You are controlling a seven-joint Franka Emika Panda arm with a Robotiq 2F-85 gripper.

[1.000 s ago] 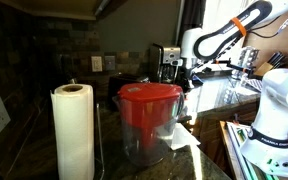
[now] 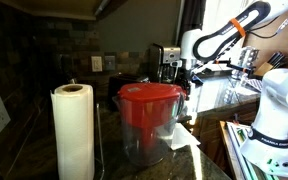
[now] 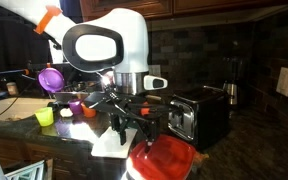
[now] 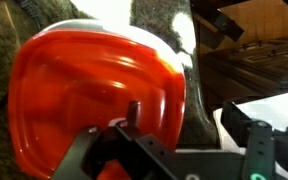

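My gripper stands open, with nothing between its fingers. In the wrist view a clear container with a red lid (image 4: 94, 85) fills the left side, and one finger overlaps the lid's edge. A white sheet, paper or cloth (image 4: 269, 118), lies under the other finger. From the first exterior view, the tall clear container (image 2: 149, 135) is upright on the dark counter, its red lid (image 2: 149, 92) on top. My gripper (image 2: 188, 83) is behind and above it there. The second exterior view has the gripper (image 3: 132, 128) over the edge of the red lid (image 3: 164, 160).
A paper towel roll (image 2: 74, 130) stands left of the container. The toaster (image 3: 199, 115) is at the back, against the wall. Coloured cups (image 3: 46, 116) sit on the far counter. Wooden cabinet fronts (image 2: 216, 145) border the counter's edge.
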